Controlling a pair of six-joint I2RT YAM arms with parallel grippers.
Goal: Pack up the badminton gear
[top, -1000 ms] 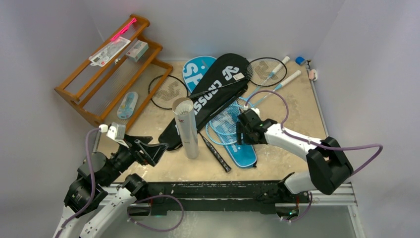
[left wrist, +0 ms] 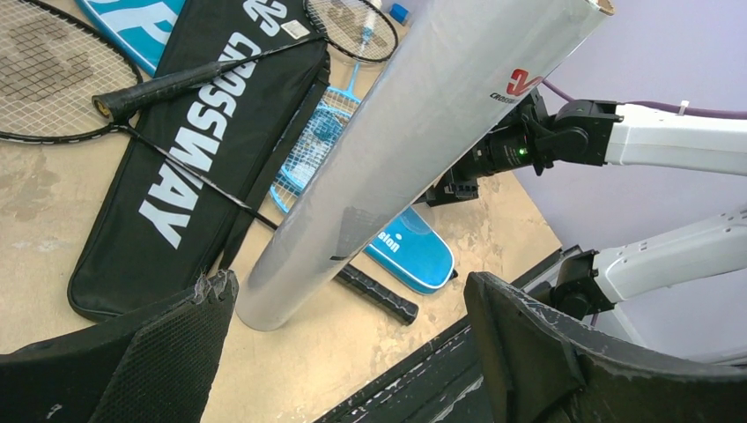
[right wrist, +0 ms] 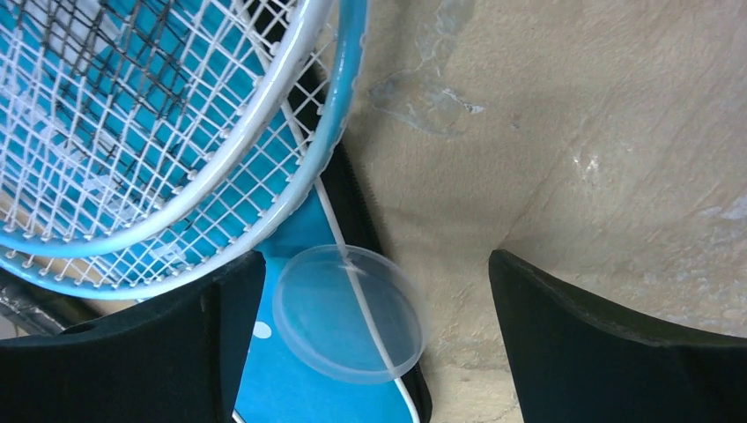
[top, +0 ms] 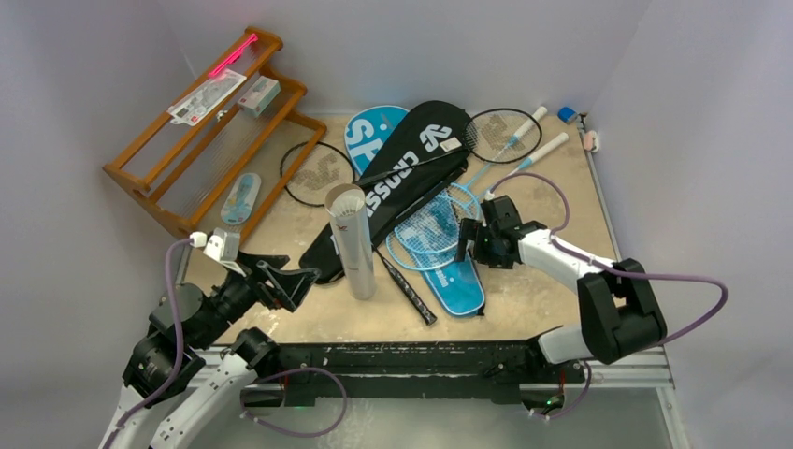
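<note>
My right gripper is open above the edge of the blue racket cover (right wrist: 308, 388); bare table shows under its right finger. Two blue rackets (right wrist: 220, 220) lie stacked over that cover, their rims beside the left finger. My left gripper (top: 297, 281) hangs open at the table's front left, nothing between its fingers. Just beyond it stands the white shuttlecock tube (left wrist: 396, 159), upright. A long black Crossway bag (top: 393, 192) lies diagonally across the middle, with black rackets (top: 318, 175) on and beside it. One black handle (left wrist: 379, 295) points towards the front edge.
At the back left leans a wooden shelf (top: 271, 117) carrying a small box (top: 259, 95) and a pink item (top: 234, 56). Another blue cover (top: 369, 126) lies partly under the black bag. A small blue object (top: 567, 114) sits in the back right corner. The table's front right is bare.
My right gripper has shifted to the right across the blue cover, away from the middle of the rackets. The left arm and the gear on the table look unmoved.
</note>
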